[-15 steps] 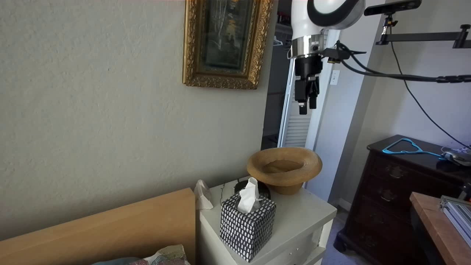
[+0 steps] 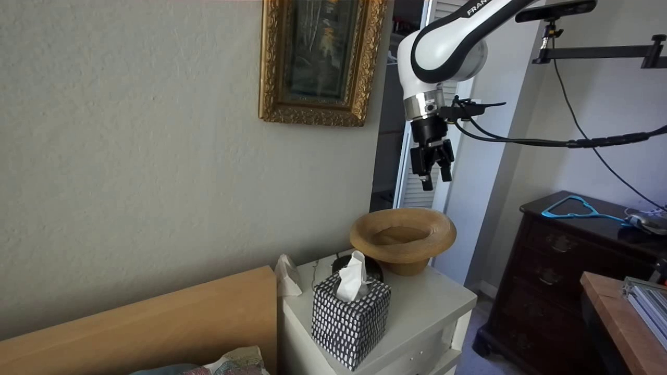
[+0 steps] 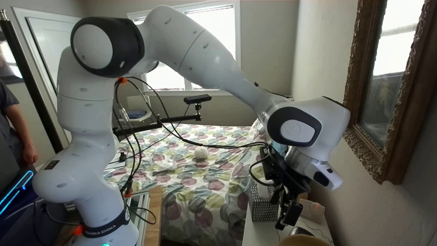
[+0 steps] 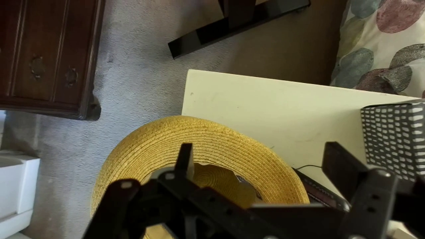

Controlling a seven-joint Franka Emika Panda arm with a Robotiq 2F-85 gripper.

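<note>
A tan straw hat (image 2: 406,250) rests brim-up on the white nightstand (image 2: 437,302), its crown opening facing upward. My gripper (image 2: 437,181) hangs in the air above the hat, pointing down, open and empty. In the wrist view the hat's woven brim (image 4: 239,147) spreads beneath the fingers, which stand wide apart; the gripper's body hides the lower part of the hat. In the second exterior view only a sliver of the hat (image 3: 304,241) shows at the bottom edge, below my gripper (image 3: 286,224).
A black-and-white tissue box (image 2: 350,322) stands on the nightstand beside the hat, a white tissue sticking up. A dark round item (image 2: 339,263) and a pale stone-like piece (image 2: 287,277) sit near the wall. A framed picture (image 2: 322,59) hangs there. A dark dresser (image 2: 544,250) holds a blue hanger.
My gripper has come down toward the hat and turned somewhat, so the gap between its fingers shows more clearly. The hat and the tissue box have stayed in place.
</note>
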